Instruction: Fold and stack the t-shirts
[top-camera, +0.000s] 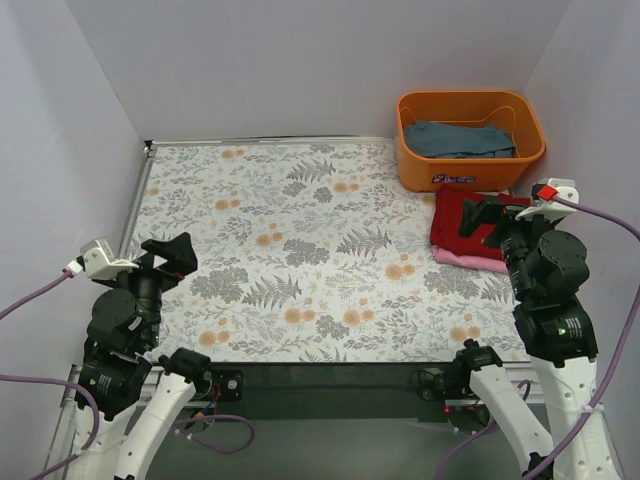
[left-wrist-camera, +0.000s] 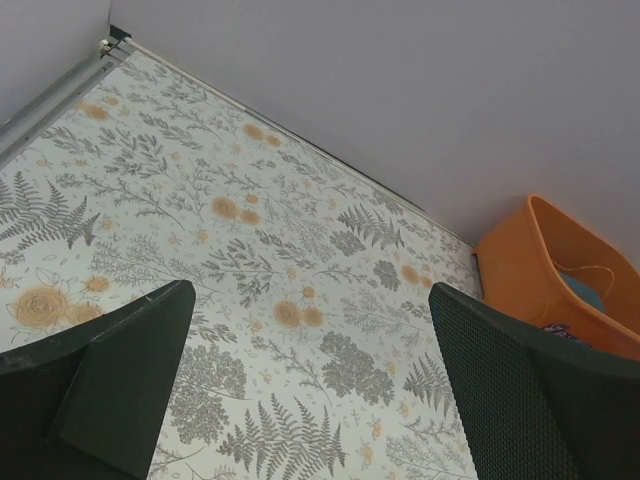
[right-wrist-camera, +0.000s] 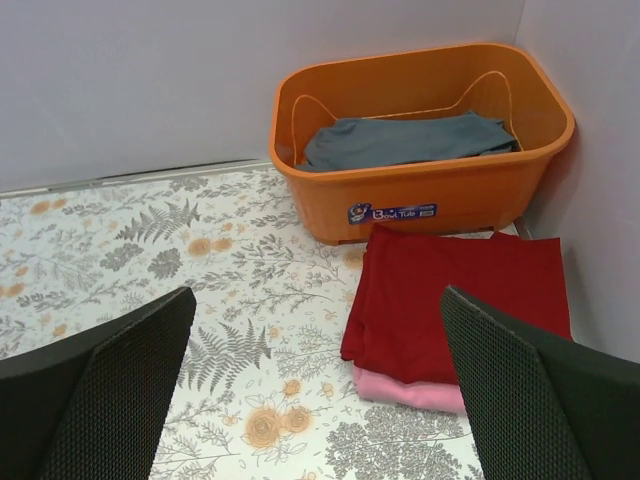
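Note:
A folded red shirt (right-wrist-camera: 440, 300) lies on top of a folded pink shirt (right-wrist-camera: 411, 390) at the right of the table, just in front of the tub. Inside the orange tub (top-camera: 420, 174) rests a blue-grey shirt (top-camera: 459, 140), loosely spread. My right gripper (top-camera: 487, 224) hovers over the red and pink stack, hiding part of it in the top view; it is open and empty. Far to the left, my left gripper (top-camera: 183, 260) hangs above the table's left side, fingers apart, holding nothing.
The patterned tabletop (top-camera: 290, 240) is bare across its left and middle. Walls enclose the back (top-camera: 300, 60) and both sides. The tub stands against the back right, close to the right wall.

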